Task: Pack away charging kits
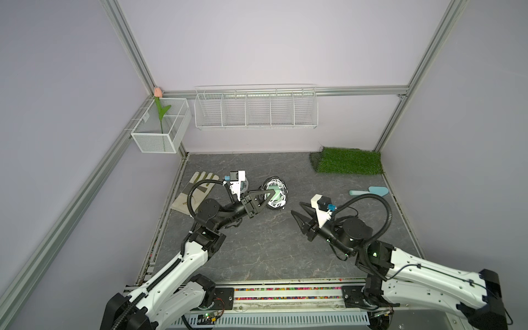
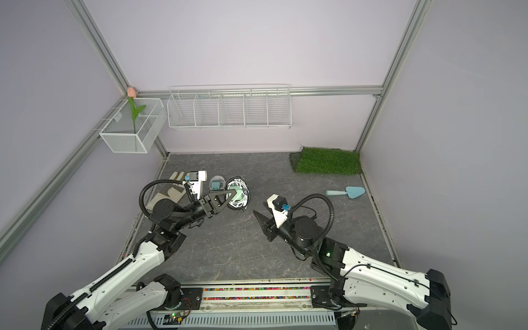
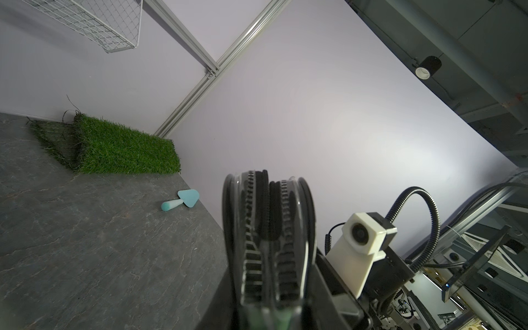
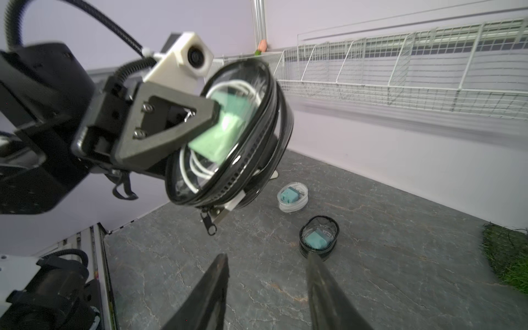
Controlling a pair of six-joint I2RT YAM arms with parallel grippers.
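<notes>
A round clear case with black zipped edges hangs above the floor, a pale green charger and white cable inside. My left gripper is shut on this case, which stands tilted on edge in the right wrist view; its zipper tab dangles at the lower rim. My right gripper is open, apart from the case to its left, with nothing between its fingers. On the floor rest a white-rimmed case and a black-rimmed case, each with a teal charger. The top left view hides the black-rimmed one.
A wire rack with dividers hangs on the back wall. The left wire basket holds a tulip. Gloves, artificial grass and a blue trowel lie on the floor, whose front middle is clear.
</notes>
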